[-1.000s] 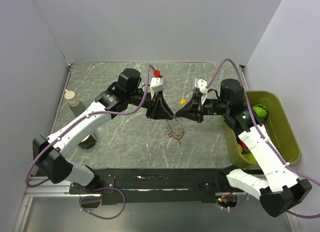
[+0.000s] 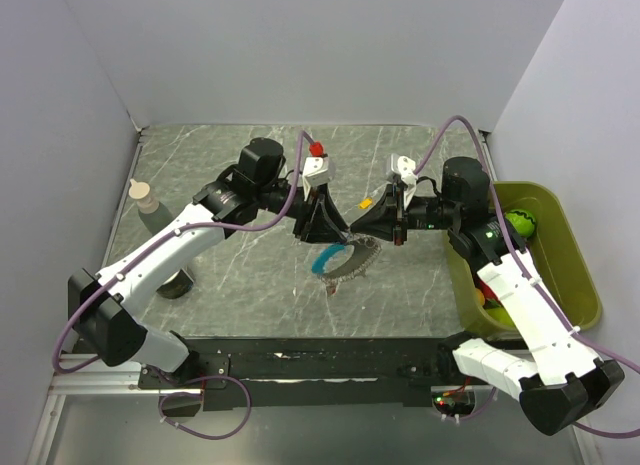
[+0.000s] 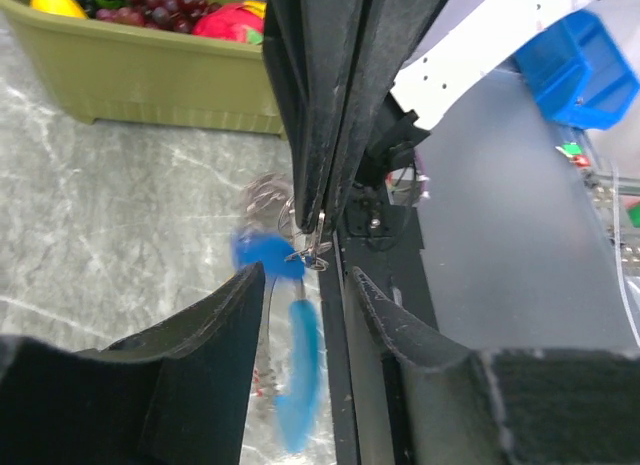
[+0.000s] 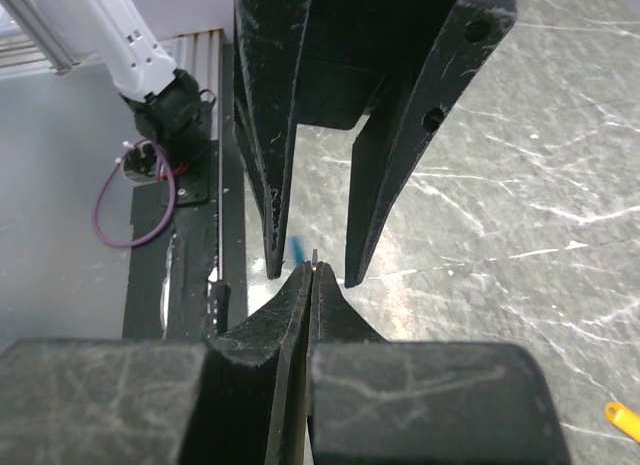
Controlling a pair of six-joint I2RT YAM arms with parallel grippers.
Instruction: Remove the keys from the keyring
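Note:
My two grippers meet over the middle of the table. My right gripper [image 2: 356, 228] is shut; in the left wrist view a small metal ring [image 3: 316, 253] is at its tips, likely part of the keyring, its hold unclear. My left gripper stands open around that spot, its fingers just short of the ring; in the right wrist view its tips flank the right gripper's. Below, blurred blue and grey shapes [image 2: 328, 260] show, too unclear to tell whether they are keys.
A green bin [image 2: 565, 275] of toy fruit stands at the right, a bottle [image 2: 152, 210] at the left. A yellow object [image 4: 622, 418] lies behind the grippers. The table's front edge is near below.
The blurred shapes beneath the grippers look different, spreading wider with more blue and grey. Both arms are nearly still.

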